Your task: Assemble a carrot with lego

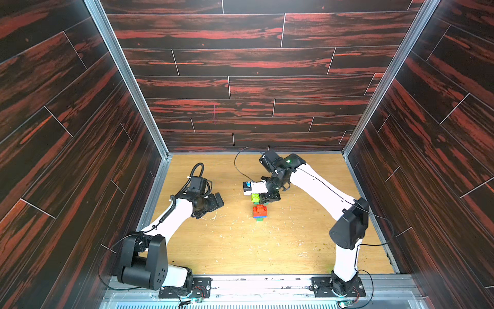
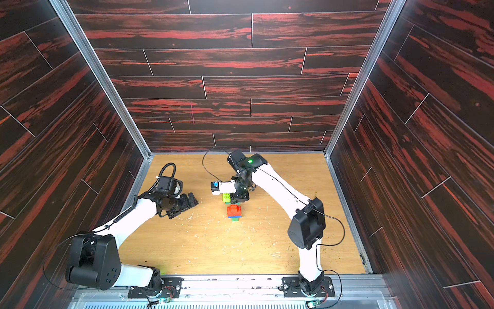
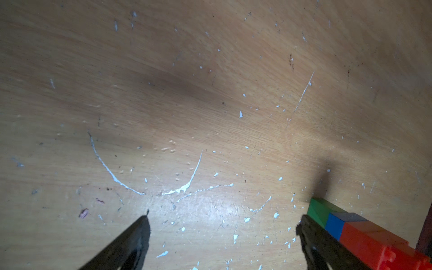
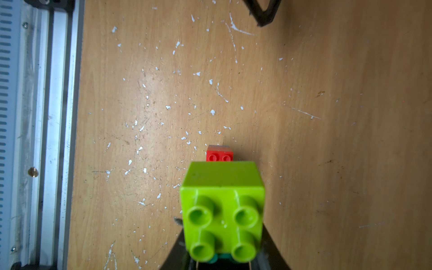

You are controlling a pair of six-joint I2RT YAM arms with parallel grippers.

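A stack of bricks, red above blue above green (image 1: pixel 259 211), stands on the table near its middle; its red top (image 4: pixel 219 154) peeks out past the held brick in the right wrist view. Shut on a lime-green brick (image 4: pixel 222 202), my right gripper hangs just behind the stack and above it. A sliver of teal shows beneath the lime brick, mostly hidden. To the left of the stack, my left gripper is open over bare table, and the stack's red brick (image 3: pixel 366 240) shows beyond its right finger.
The wooden table (image 1: pixel 298 247) is bare apart from the stack, with scratches and chips. A metal rail (image 4: pixel 56 135) runs along its front edge. The left gripper's dark tip (image 4: pixel 264 15) enters the right wrist view.
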